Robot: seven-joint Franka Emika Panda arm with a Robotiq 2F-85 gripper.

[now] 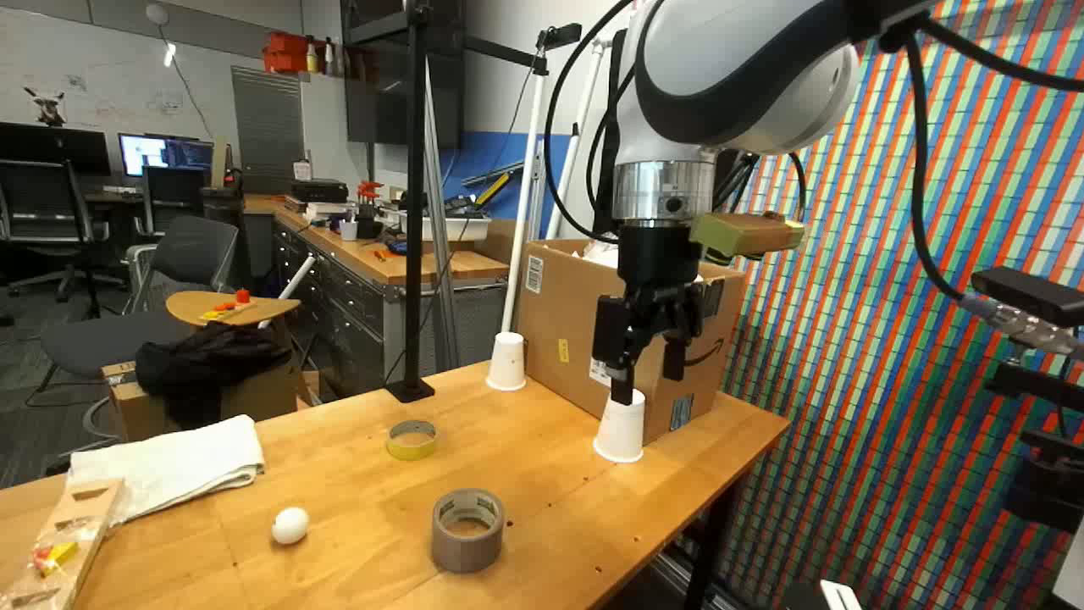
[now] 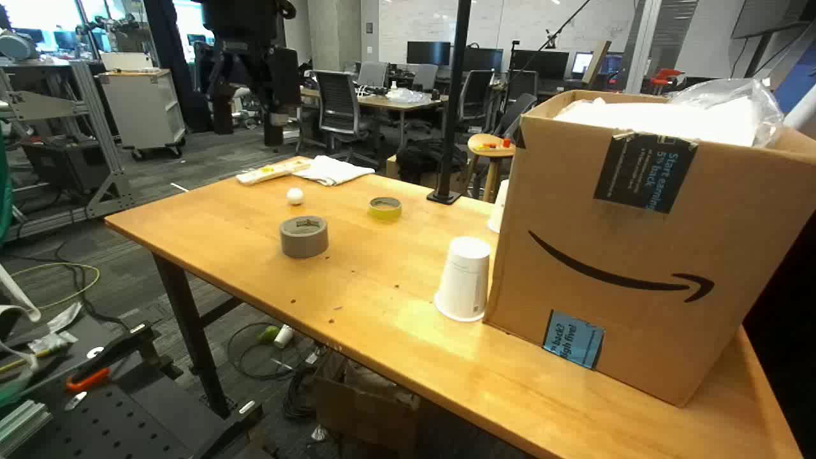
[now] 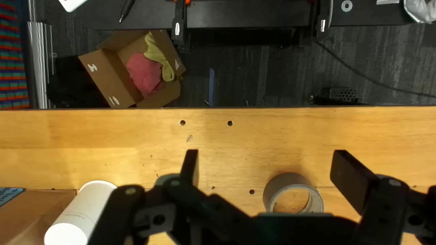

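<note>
My gripper is open, its two fingers wide apart with nothing between them. It hangs well above the table, as the second exterior view shows (image 2: 248, 130). Below it, in the wrist view, a grey-brown tape roll (image 3: 274, 192) lies flat. An upside-down white paper cup (image 2: 464, 276) stands beside the cardboard box; a second white cup (image 1: 506, 363) is farther back along it. A yellow tape roll (image 1: 411, 441) and a white ball (image 1: 290, 525) rest apart on the wooden table (image 1: 345, 478).
A tall cardboard box (image 2: 612, 306) fills one end of the table. A black post (image 1: 412, 254) rises from the back edge. At the other end lie a white cloth (image 1: 168, 468) and a wooden tray (image 1: 71, 539). The table's front middle is clear.
</note>
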